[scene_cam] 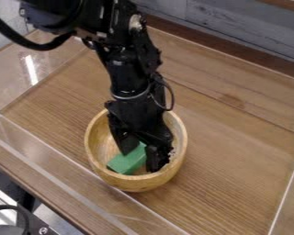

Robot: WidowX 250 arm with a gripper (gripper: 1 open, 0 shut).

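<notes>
A round tan bowl [136,183] stands on the wooden table, low in the centre of the camera view. My black gripper [143,145] is lowered into it, its fingers open. A green block [124,162] lies in the bowl at the fingers, partly hidden behind them. I cannot tell whether the fingers touch it.
The wooden table [230,128] is clear to the right and at the left. A pale wall [235,32] runs along the back. Cables lie past the table's edge at the lower left.
</notes>
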